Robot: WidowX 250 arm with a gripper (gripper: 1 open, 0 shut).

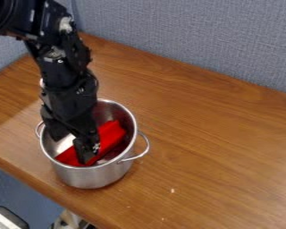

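A steel pot [96,176] with two side handles stands near the table's left front edge. Inside it lies a red object [108,134], partly hidden by the black gripper [76,147], which reaches down into the pot from above. The gripper is open, its lower parts over and around the red object; whether it touches it I cannot tell.
The wooden table [217,152] is clear to the right and behind the pot. A grey padded wall runs along the back. A small pale item at the left is mostly hidden behind the arm.
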